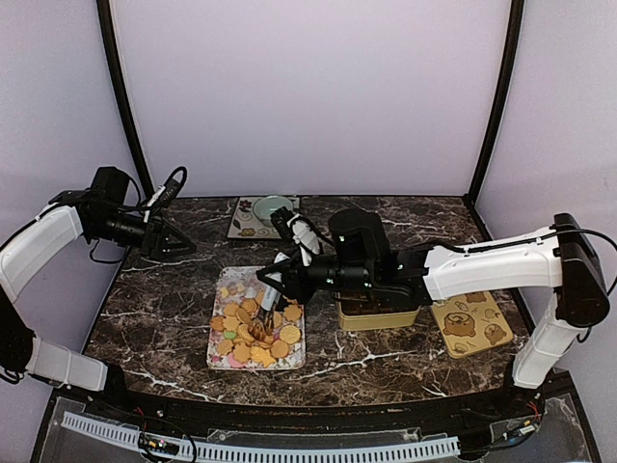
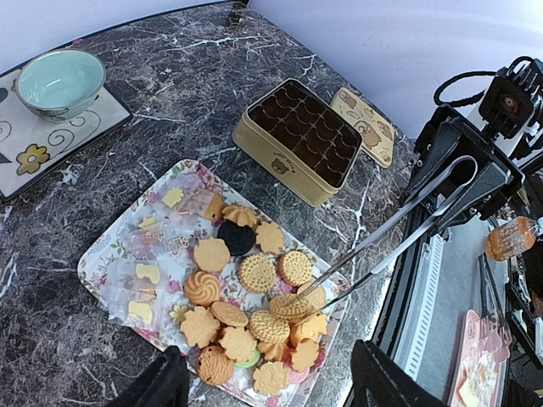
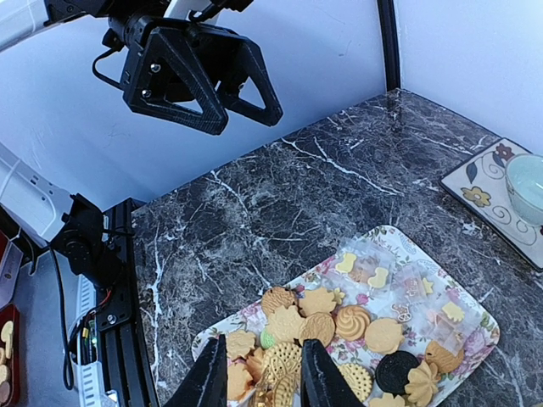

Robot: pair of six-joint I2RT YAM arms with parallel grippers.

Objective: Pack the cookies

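Observation:
In the right wrist view, my right gripper is shut on silver metal tongs. The tongs (image 2: 386, 229) slant down in the left wrist view, their tips among the cookies at the near end of the patterned tray (image 2: 93, 263). One oval cookie (image 2: 291, 307) lies right at those tips; whether it is pinched, I cannot tell. Round, flower-shaped and dark cookies crowd the tray, with clear wrapped packets (image 2: 144, 288) at its far side. A cream tin (image 2: 293, 182) with a brown divided insert stands beside it. Away to the left, my left gripper (image 1: 172, 246) hangs open and empty.
A cream lid with bear pictures (image 1: 474, 324) lies right of the tin. At the back, a pale green bowl (image 1: 273, 208) sits on a floral board (image 1: 236, 230). Bare dark marble stretches left of the tray.

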